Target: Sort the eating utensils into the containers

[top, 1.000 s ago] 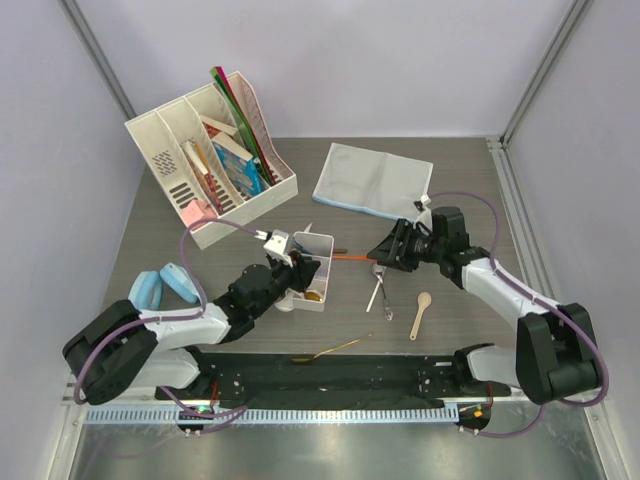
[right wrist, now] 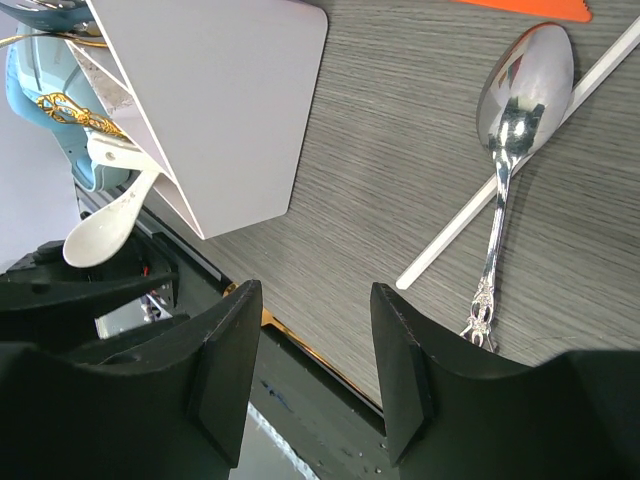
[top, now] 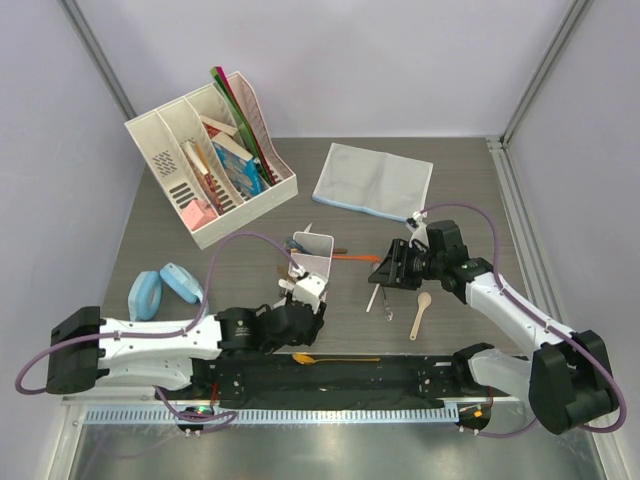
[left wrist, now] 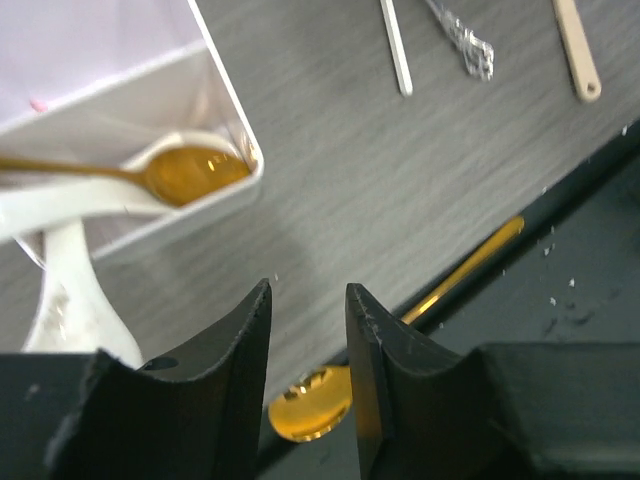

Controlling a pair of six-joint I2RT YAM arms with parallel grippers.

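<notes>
My left gripper hangs open over a gold spoon (left wrist: 309,405) at the table's front edge, below a white container (left wrist: 230,110) holding a gold spoon (left wrist: 195,175) and white spoons. My right gripper is open above a silver spoon (right wrist: 520,105) lying across a white stick (right wrist: 435,250). Right of these lies a wooden spoon (top: 419,318); an orange utensil (top: 355,257) lies behind them.
A large divided organizer (top: 170,150) stands at the back left, a pale folded mat (top: 373,178) at the back right. Blue cases (top: 145,295) lie at the left. The table's middle right has free room.
My left gripper has moved from over the container down toward the front edge. The right gripper has shifted slightly toward the front, over the silver spoon.
</notes>
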